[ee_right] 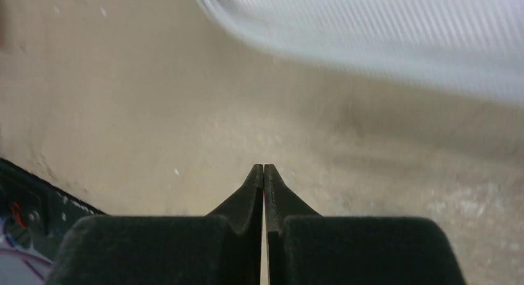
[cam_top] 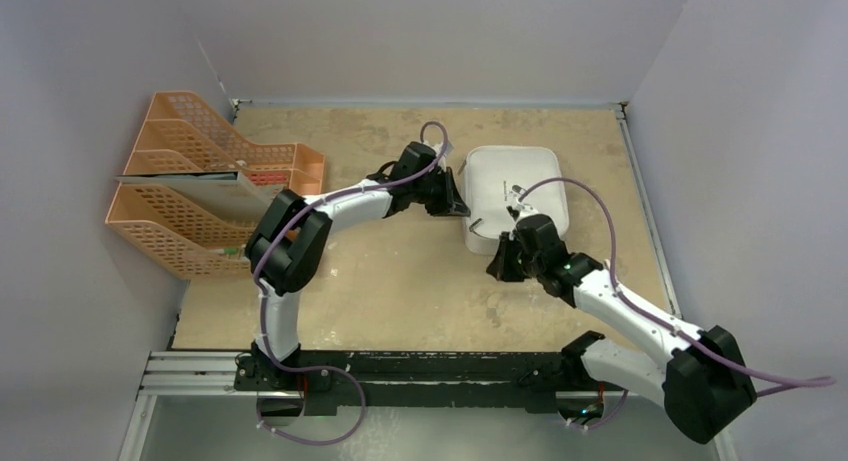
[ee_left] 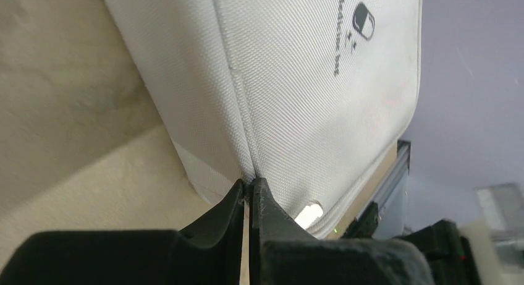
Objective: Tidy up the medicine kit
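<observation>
The white medicine kit (cam_top: 512, 171) lies closed on the table, right of centre, with dark print (ee_left: 338, 31) on its lid. My left gripper is shut at the seam along the kit's left side, its fingertips against or very near the fabric; I see nothing between them. A small white tab (ee_left: 309, 215) shows beside these fingers. Just off the kit's front edge, my right gripper is shut over bare table, with nothing between its fingers. In the right wrist view the kit (ee_right: 383, 31) is blurred along the top.
On the left stands an orange tiered basket (cam_top: 140, 231) holding a flat white-grey item (cam_top: 205, 193) and small coloured things. Bare table (cam_top: 400, 291) lies between basket and kit. A black rail (cam_top: 440, 369) runs along the front, and grey walls enclose the sides and back.
</observation>
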